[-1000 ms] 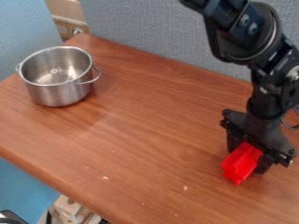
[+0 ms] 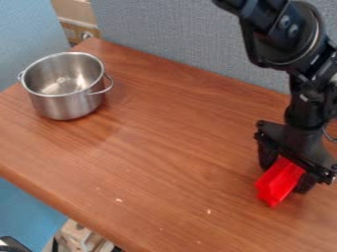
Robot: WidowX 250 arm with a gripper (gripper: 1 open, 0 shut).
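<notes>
A bright red block (image 2: pixel 278 182) rests on the wooden table at the right, tilted diagonally. The black gripper (image 2: pixel 293 167) is low over it, with its open fingers around the block's upper part; the far side of the block and part of the fingers are hidden.
A steel pot (image 2: pixel 63 96) with two wire handles stands at the left of the wooden table (image 2: pixel 145 177). The middle of the table is clear. A grey padded wall (image 2: pixel 171 25) runs along the back, and a blue surface lies beyond the left edge.
The gripper has shifted very slightly to the right and up, and the red block appears slightly shifted with it. The pot is unchanged.
</notes>
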